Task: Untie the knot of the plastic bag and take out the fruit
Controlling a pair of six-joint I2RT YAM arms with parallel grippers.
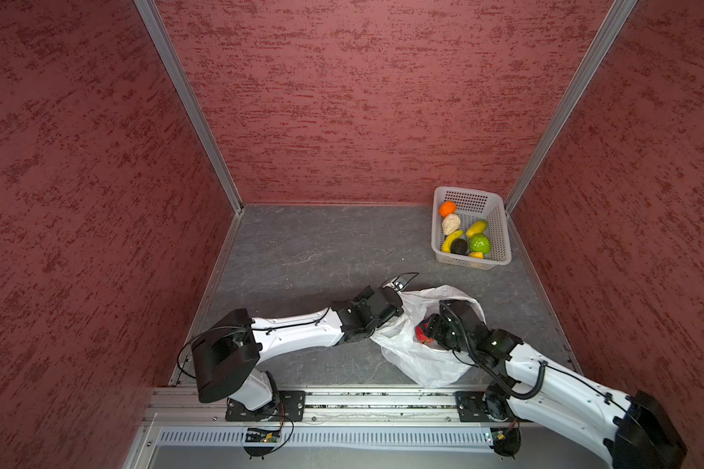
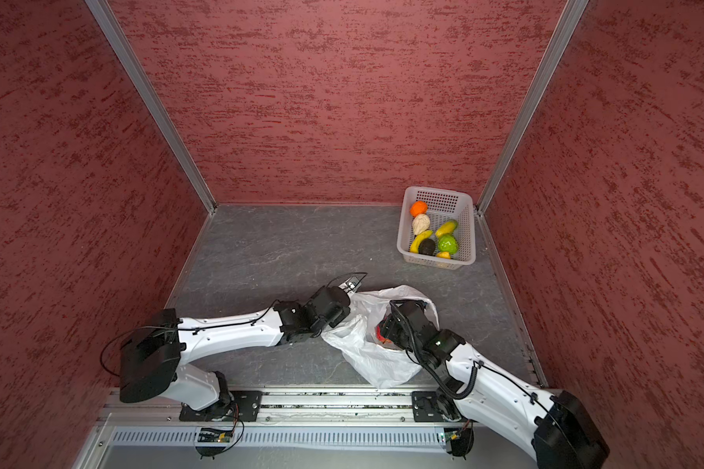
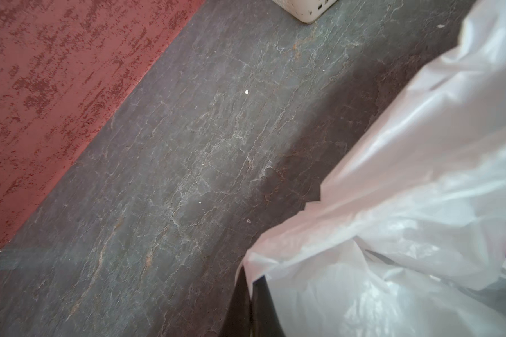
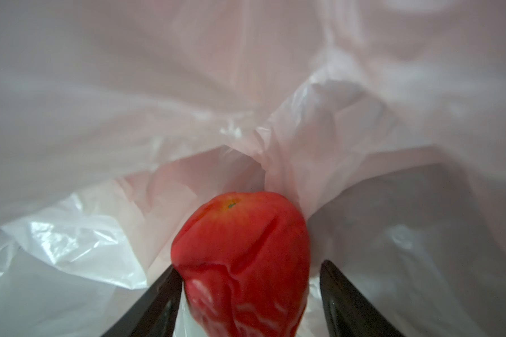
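Note:
The white plastic bag [image 1: 418,363] lies open on the front right of the table. My left gripper is shut on a pinched edge of it. Inside the bag a red fruit, like a pepper or apple [image 4: 239,255], sits between the fingers of my right gripper, at their tips; whether they press on it I cannot tell. In the top views that gripper is down in the bag's mouth, partly hiding the fruit.
A grey basket [image 1: 503,234] at the back right holds several fruits, among them an orange [image 1: 447,208] and a banana [image 1: 450,241]. The back left of the grey table [image 1: 305,242] is clear.

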